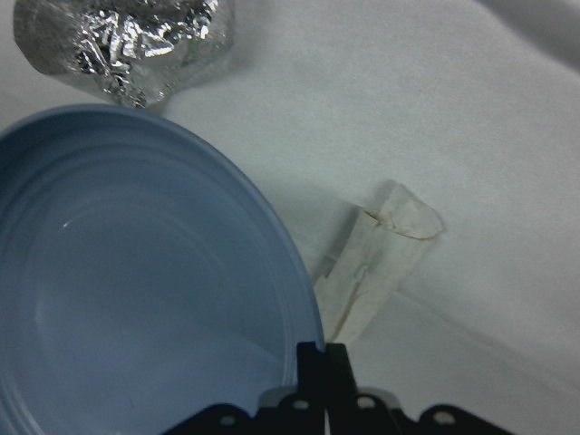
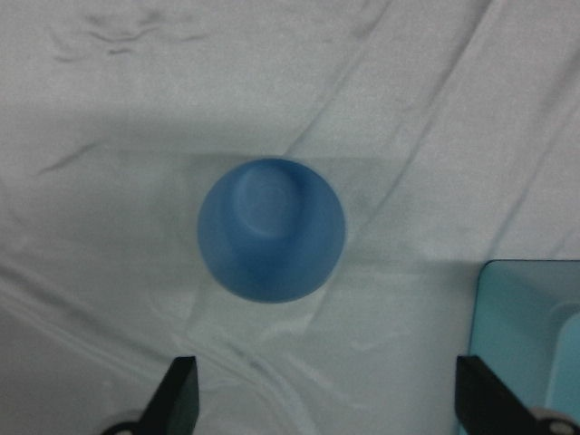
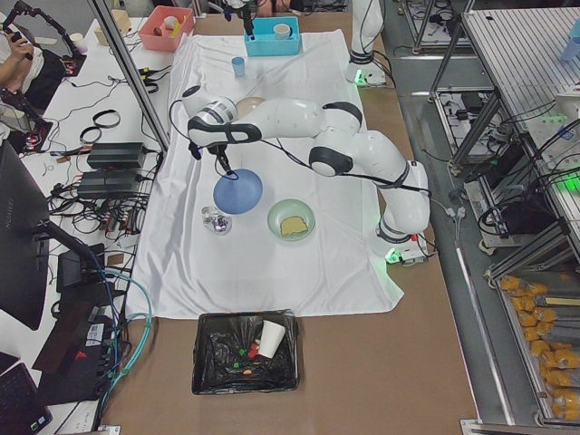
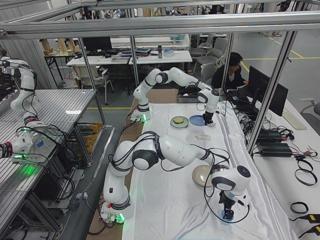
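My left gripper (image 3: 224,170) is shut on the rim of a blue plate (image 3: 237,192) (image 1: 145,272), held over the middle-left of the cloth. A crumpled foil piece (image 3: 216,220) (image 1: 122,41) lies beside it, and a pale paper wrapper (image 1: 367,272) lies partly under the rim in the left wrist view. A green plate (image 3: 281,208) holds a yellow item (image 3: 293,226). My right gripper is open above an upright blue cup (image 2: 270,227), with nothing between its fingers.
A light-blue bin (image 2: 507,308) stands beside the cup. A beige plate (image 4: 200,175) lies between the arms. A black tray (image 3: 245,381) is at the near edge. The cloth beside the plates is mostly clear.
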